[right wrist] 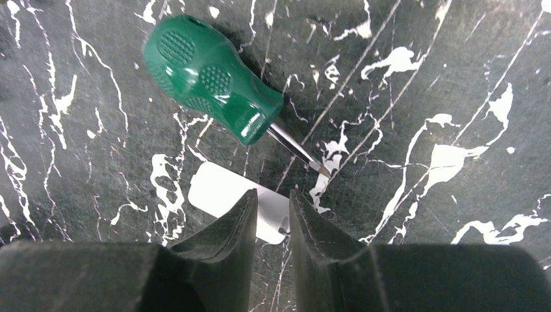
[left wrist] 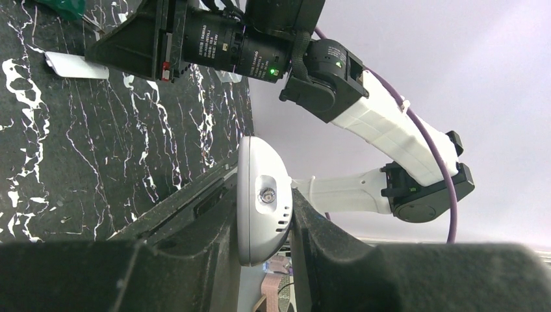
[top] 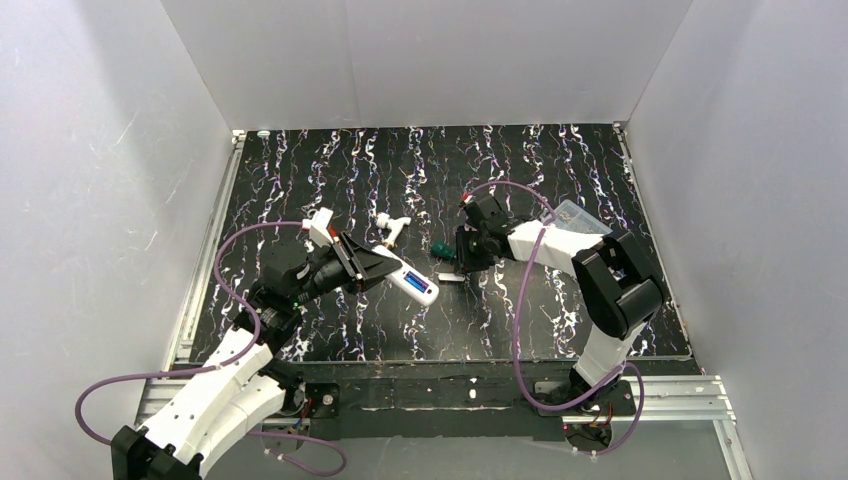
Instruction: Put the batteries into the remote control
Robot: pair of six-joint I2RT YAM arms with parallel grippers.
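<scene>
My left gripper [top: 376, 262] is shut on the white remote [top: 412, 284], which shows a blue-filled compartment in the top view and stands end-on in the left wrist view [left wrist: 263, 195]. My right gripper is low over the white battery cover [right wrist: 217, 188] lying on the table, its fingertips at the cover's right part and close together; whether they grip it is hard to see. A green screwdriver [right wrist: 208, 78] lies just beyond the cover, its tip pointing right.
A white object [top: 395, 228] lies behind the remote. A clear tray [top: 580, 215] sits at the right, partly under the right arm. The black marble table [top: 350, 170] is clear at the back.
</scene>
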